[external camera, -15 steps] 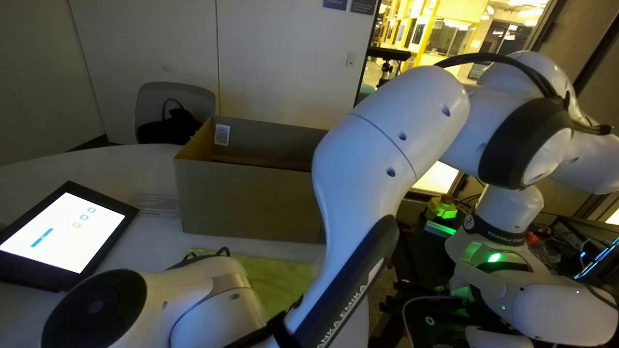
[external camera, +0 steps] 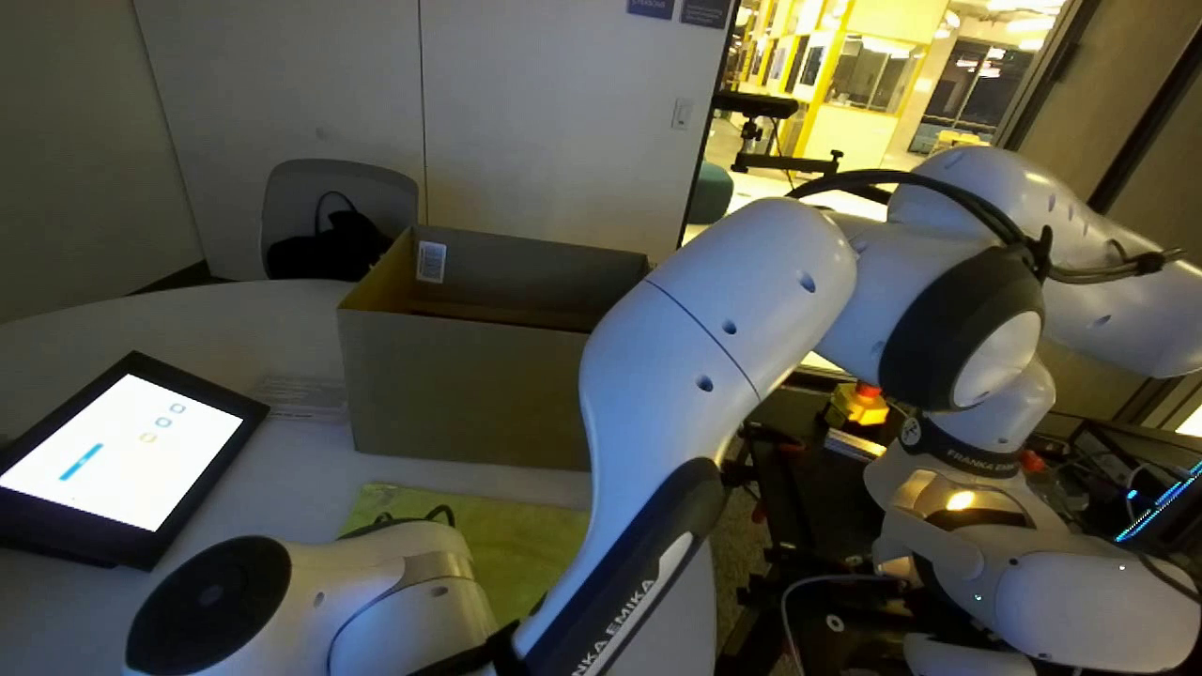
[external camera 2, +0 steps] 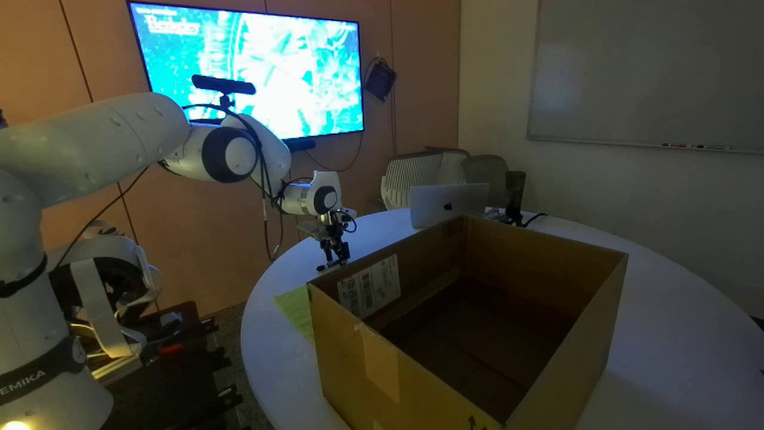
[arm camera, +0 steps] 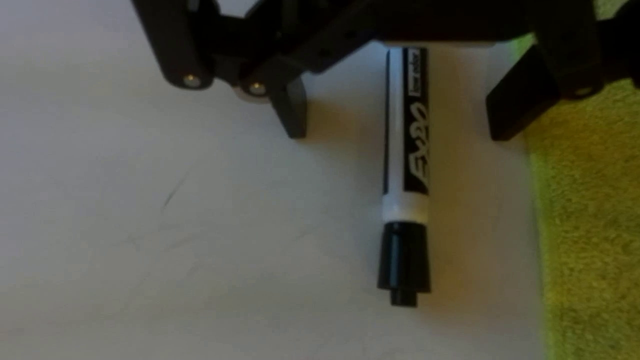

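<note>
A white Expo marker with a black cap (arm camera: 405, 255) lies flat on the white table, its cap toward the bottom of the wrist view. My gripper is open, one finger on each side of the marker's barrel and clear of it. The barrel's far end is hidden behind the gripper body. In the second exterior view the gripper (external camera 2: 333, 259) points down at the table behind the cardboard box; the marker cannot be made out there. The first exterior view does not show the fingers.
A yellow-green cloth (arm camera: 591, 240) lies right beside the marker. The open cardboard box (external camera 2: 465, 358), tall-walled, stands close to the gripper. A tablet (external camera: 135, 451) and a laptop (external camera 2: 449, 204) are also on the table. Bare table (arm camera: 150, 240) extends left of the marker in the wrist view.
The arm has come lower and shifted left in the first exterior view, with its lower part moving slightly right. The base light went from green to orange-white. The box has stayed put.
</note>
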